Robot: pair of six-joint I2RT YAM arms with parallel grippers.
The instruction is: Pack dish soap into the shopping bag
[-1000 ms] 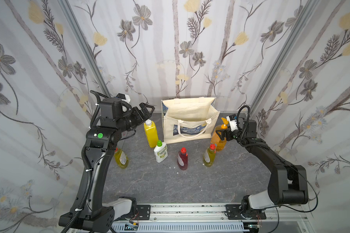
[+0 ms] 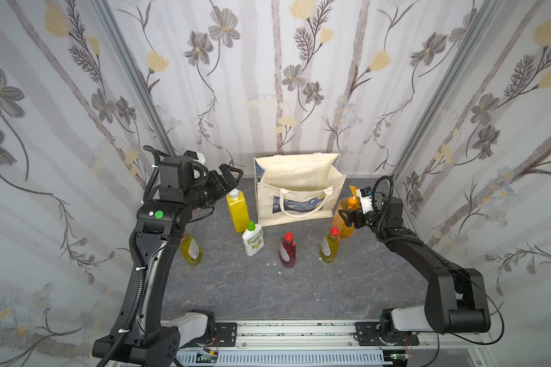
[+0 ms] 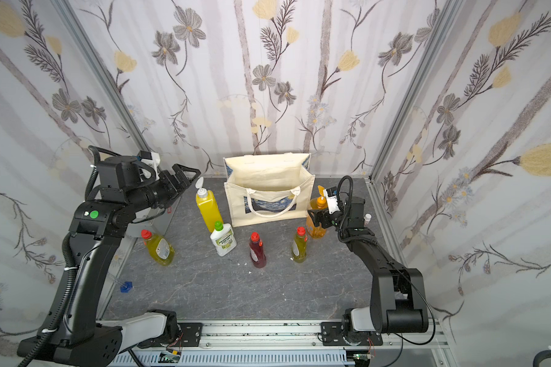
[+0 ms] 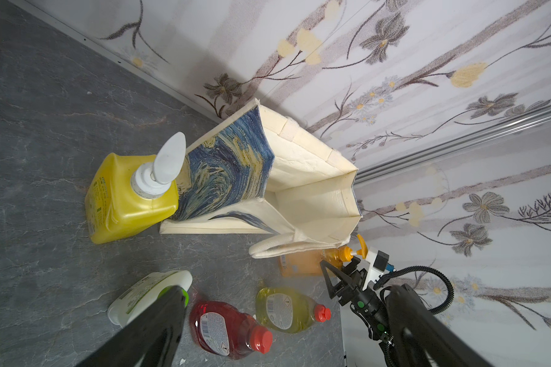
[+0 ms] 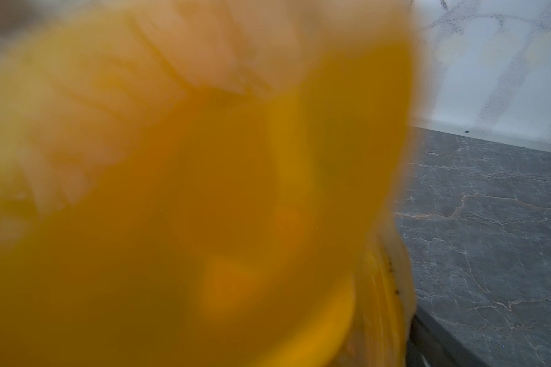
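Observation:
A cream shopping bag (image 2: 300, 177) stands open-topped at the back centre. Right of it is the orange pump bottle (image 3: 316, 229), upright on the table. My right gripper (image 2: 344, 217) is at its upper part; from above one dark finger crosses in front of the bottle. Blurred orange fills most of the right wrist view, hiding the fingers' hold. Above and to the left of the yellow pump bottle (image 2: 238, 212) my left gripper (image 3: 188, 175) hangs open and empty. In front stand a white green-capped bottle (image 2: 253, 239), a red bottle (image 2: 287, 252) and a yellow-green bottle (image 2: 328, 247).
Another yellow-green bottle (image 3: 159, 249) stands at the left, near my left arm. Patterned walls close off the back and both sides. Bare grey table (image 2: 269, 299) lies along the front, clear of bottles.
My right gripper has shifted slightly toward the front and the left against the orange bottle, with its forearm swinging a little outward. The left arm and the bag look unchanged.

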